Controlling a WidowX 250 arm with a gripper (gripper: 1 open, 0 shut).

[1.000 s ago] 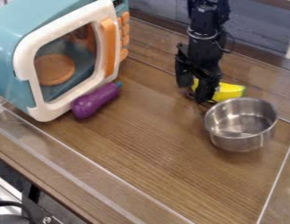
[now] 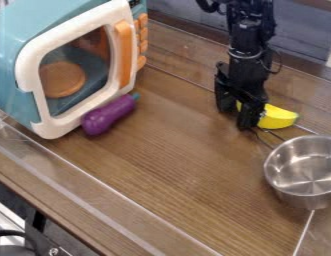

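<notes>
The black gripper (image 2: 239, 108) is low over the wooden table at the upper right, open, its fingers around or just in front of a yellow banana (image 2: 276, 117), which is partly hidden by them. Whether the fingers touch the banana is unclear. A steel bowl (image 2: 301, 176) stands to the right, nearer the front. A purple eggplant (image 2: 109, 116) lies at the left, beside a toy microwave.
The blue and white toy microwave (image 2: 45, 52) with an orange plate inside fills the upper left. The table's middle and front (image 2: 168, 190) are clear. A wall runs along the back.
The steel bowl has moved right and toward the front. The banana and the gripper have shifted slightly, the gripper staying low at the banana.
</notes>
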